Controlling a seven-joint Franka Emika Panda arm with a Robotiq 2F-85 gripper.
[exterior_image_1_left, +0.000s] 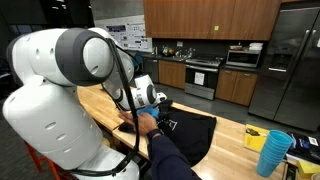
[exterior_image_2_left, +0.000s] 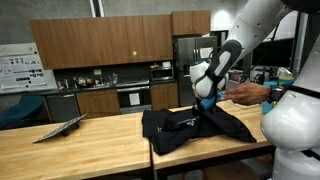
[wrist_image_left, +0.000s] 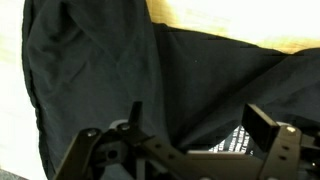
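Observation:
A black cloth lies rumpled over the wooden table, its folds showing close up in the wrist view. My gripper stands open above it, with the cloth below and between its fingers. A white patch with dark print shows near the right finger. In the first exterior view, a person's hand and dark sleeve reach in front of the gripper area and hide part of it. Whether the hand touches the arm cannot be told.
Light blue cups stand stacked at the table's right side, with a yellow item behind them. Bare wood spreads left of the cloth in the second exterior view. A kitchen lies beyond.

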